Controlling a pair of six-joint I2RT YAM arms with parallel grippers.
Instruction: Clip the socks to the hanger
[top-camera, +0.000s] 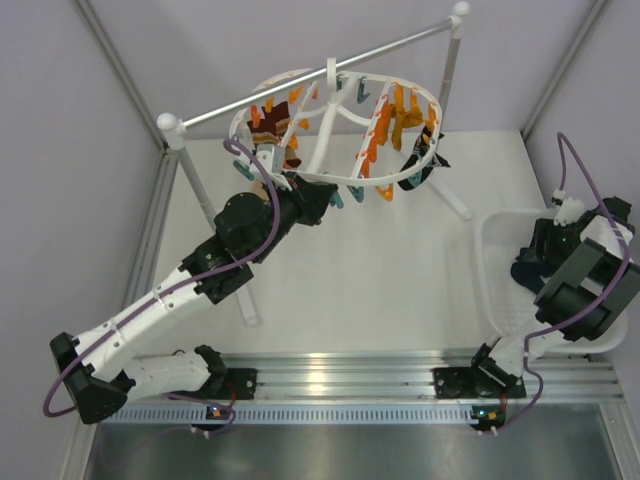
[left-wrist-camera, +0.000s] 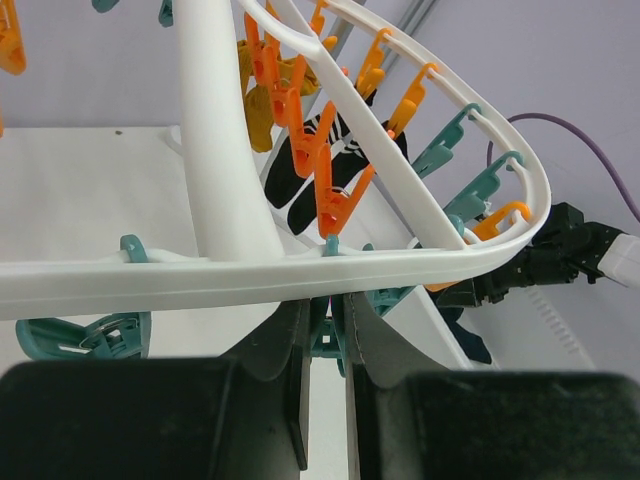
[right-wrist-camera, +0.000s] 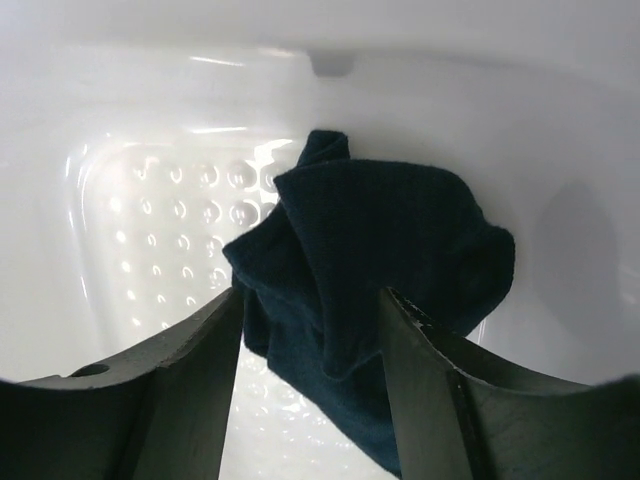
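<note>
The round white hanger (top-camera: 436, 105) carries orange and teal clips and hangs from a white stand. At its front rim my left gripper has its fingers close together around a teal clip (left-wrist-camera: 331, 245), and no sock shows there. Brown socks (top-camera: 270, 125), mustard socks (left-wrist-camera: 260, 115) and black-and-white striped socks (left-wrist-camera: 320, 160) hang from clips. A dark navy sock (right-wrist-camera: 390, 230) lies crumpled in the white bin (right-wrist-camera: 90, 350). Over that sock, my right gripper is open, one fingertip on each side of its middle part; whether they touch it I cannot tell.
The bin (top-camera: 490, 300) stands at the right end of the table, with the right arm reaching over it. Stand legs (top-camera: 247, 303) rest on the white table (top-camera: 380, 270). The table's middle between hanger and bin is clear.
</note>
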